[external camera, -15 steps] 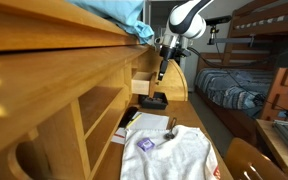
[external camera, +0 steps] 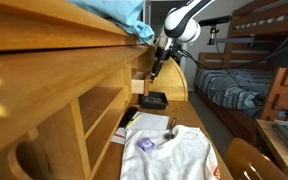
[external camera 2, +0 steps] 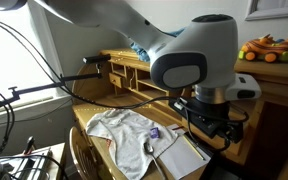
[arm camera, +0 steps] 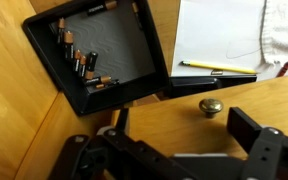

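Observation:
A small wooden drawer (external camera: 138,84) with a pale front sticks out of the desk's shelf unit. Its round brass knob (arm camera: 211,107) and the top of its wooden front (arm camera: 269,110) fill the lower part of the wrist view. My gripper is open, its fingers spread to either side of the knob in that view, and nothing is gripped. Whether a finger touches the drawer front cannot be told. From the side, the gripper (external camera: 155,71) hangs right by the drawer.
A black tray (arm camera: 83,99) with several batteries lies below, near the shelf. A yellow pencil (arm camera: 217,67) rests on white paper (arm camera: 204,30). A white cloth (external camera: 174,158) with a purple item (external camera: 145,144) and a spoon (external camera 2: 149,148) covers part of the desk.
The gripper has shifted slightly left, toward the shelf unit. The drawer appears to stick out less than before. Things on the desk look unmoved.

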